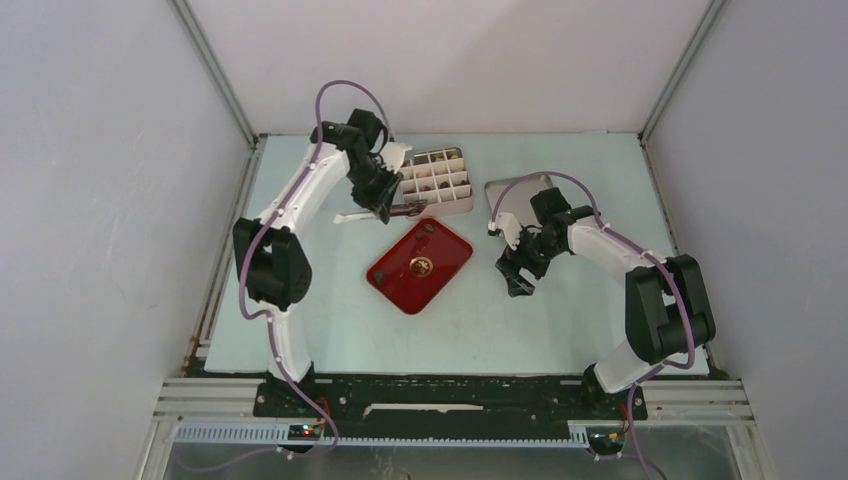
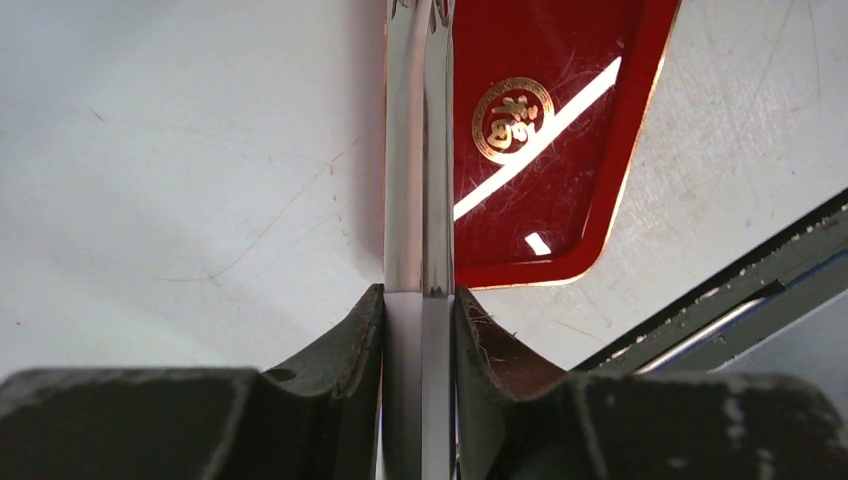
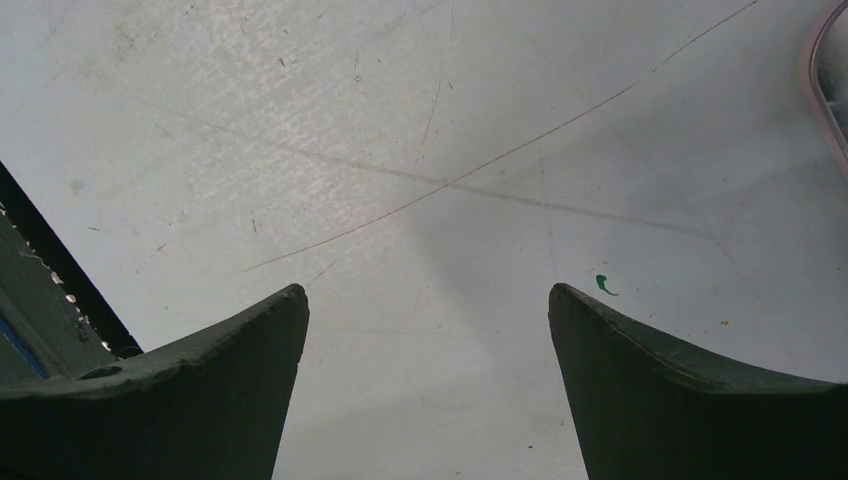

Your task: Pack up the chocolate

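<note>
My left gripper (image 1: 382, 212) is shut on silver tongs (image 2: 405, 200), held level over the upper-left edge of the red tray (image 1: 405, 285). The tongs' tips reach the front of the compartment box (image 1: 440, 205); whether they grip anything is unclear. The tray (image 2: 560, 250) shows a gold emblem and small dark items in the top view, probably the chocolates. My right gripper (image 1: 515, 275) hangs over the table right of the red tray, its fingers apart and empty in the right wrist view.
A grey tray (image 1: 500, 190) lies behind the right gripper, partly hidden by that arm. The table's front middle (image 1: 470, 340) is clear. Walls border the table at the back and both sides.
</note>
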